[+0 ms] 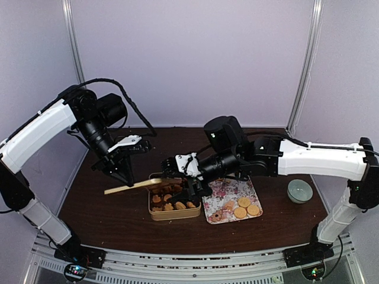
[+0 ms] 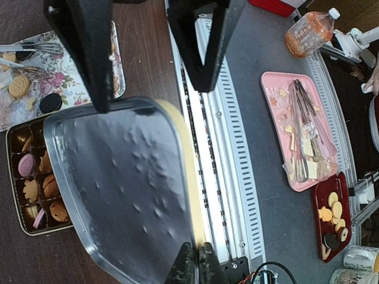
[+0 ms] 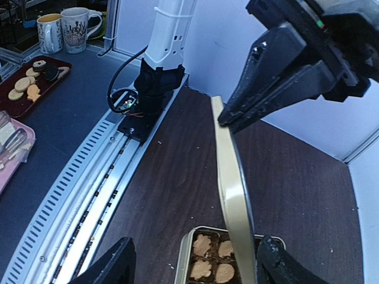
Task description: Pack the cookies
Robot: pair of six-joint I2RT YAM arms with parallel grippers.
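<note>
My left gripper [image 1: 126,180] is shut on one edge of the lid [image 1: 135,186], a tan-rimmed piece with a shiny dark inner face [image 2: 121,177] in the left wrist view. The lid is held above and left of the tan cookie box [image 1: 177,215], tilted and seen nearly edge-on from the top. Several brown cookies fill the box's small compartments. My right gripper stands open around the lid's other end, which lies nearer one finger [image 3: 278,260]; whether it touches is unclear. Part of the box is hidden by my right gripper.
Right of the box lies a flowered tray [image 1: 256,207] with round cookies [image 1: 243,207]. A glass bowl [image 1: 299,191] sits farther right. Beyond the rail are a pink tray [image 2: 269,80] with utensils and a red tray [image 2: 323,198] of cookies. The table's left side is free.
</note>
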